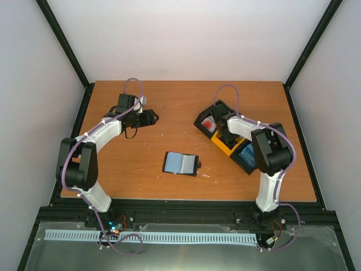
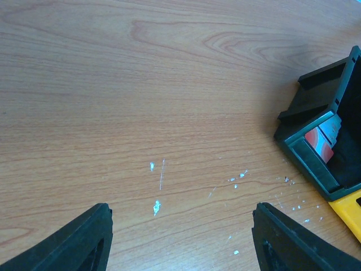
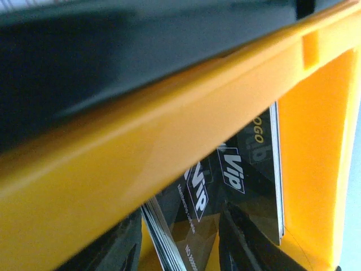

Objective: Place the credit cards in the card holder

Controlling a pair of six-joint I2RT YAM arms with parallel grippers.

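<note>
In the top view, the card holder lies open at the front middle of the table, one half pale blue, the other grey. Over the yellow bin, my right gripper points down among black cards. The right wrist view shows those black cards with white and gold print leaning inside the yellow bin. My right fingers stand apart, with a stack's pale edges in the gap; no grip on it shows. At the back left, my left gripper hovers open and empty above bare wood.
Dark bins flank the yellow one: one with red-and-white cards, another with blue cards. A dark bin wall shows at the right of the left wrist view. Table around the card holder is clear.
</note>
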